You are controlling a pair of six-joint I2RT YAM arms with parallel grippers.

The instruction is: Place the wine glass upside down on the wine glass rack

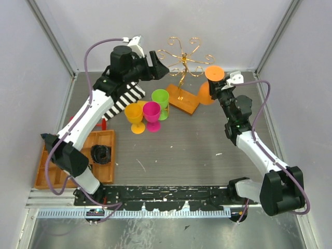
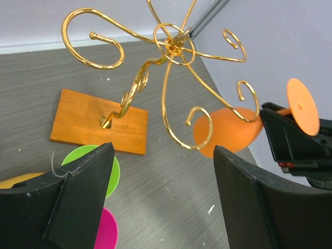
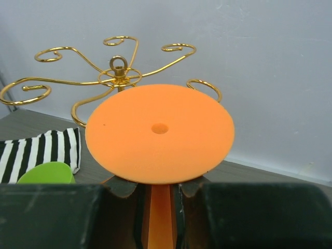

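Note:
An orange wine glass (image 1: 215, 73) is held by its stem in my right gripper (image 1: 215, 86), foot up and bowl down. In the left wrist view its bowl (image 2: 228, 128) shows just beyond a curl of the gold rack (image 2: 171, 46); whether they touch I cannot tell. The right wrist view shows the flat foot (image 3: 160, 134) facing up, with the rack behind it. My left gripper (image 1: 160, 66) stands open and empty, left of the rack's stem. The rack rises from a wooden base (image 1: 182, 99), and its hooks hold nothing.
Yellow (image 1: 135, 116), magenta (image 1: 152, 114) and green (image 1: 161, 98) goblets stand upright left of the base. A striped cloth (image 1: 124, 98) lies behind them. At left is a wooden tray (image 1: 108, 139). The table's middle front is clear.

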